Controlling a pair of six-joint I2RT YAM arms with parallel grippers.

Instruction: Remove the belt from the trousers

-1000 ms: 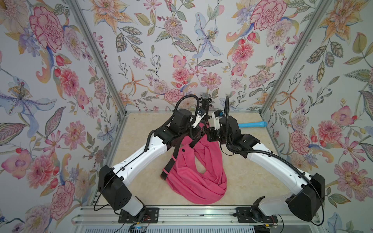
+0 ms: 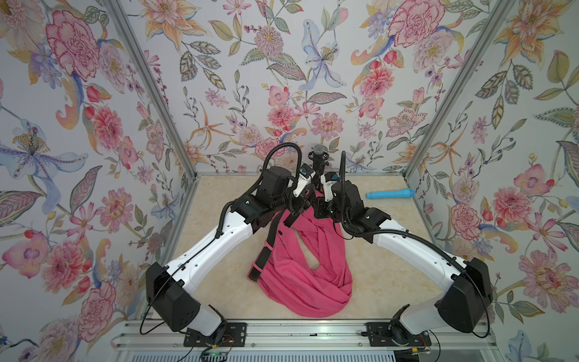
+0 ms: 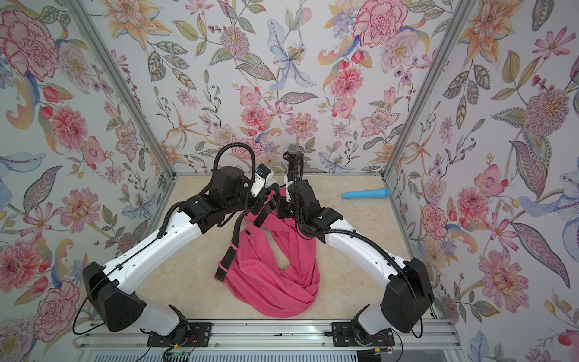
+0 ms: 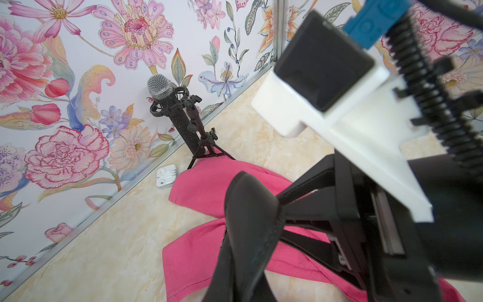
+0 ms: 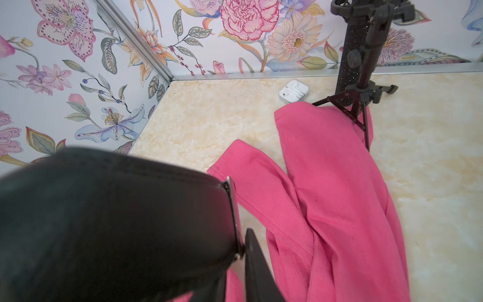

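The pink trousers (image 2: 301,283) lie crumpled on the table, their waistband side to the left. The black belt (image 2: 263,259) runs up the waistband towards the grippers at the top. A fold of the black belt stands upright at my left gripper, whose shut fingers meet its edge in the left wrist view. My right gripper (image 2: 319,211) is close beside the left one, shut, with nothing clearly visible between its fingers. In the right wrist view a large blurred black shape covers the lower left and hides much there.
A microphone on a small tripod (image 5: 362,90) stands at the back, its legs by the trousers' end. A white earphone case (image 5: 294,91) lies near it. A blue cylinder (image 2: 390,193) rests at back right. Both table sides are mostly clear.
The right arm has moved a little left, closer to the middle. The trousers have stayed in place.
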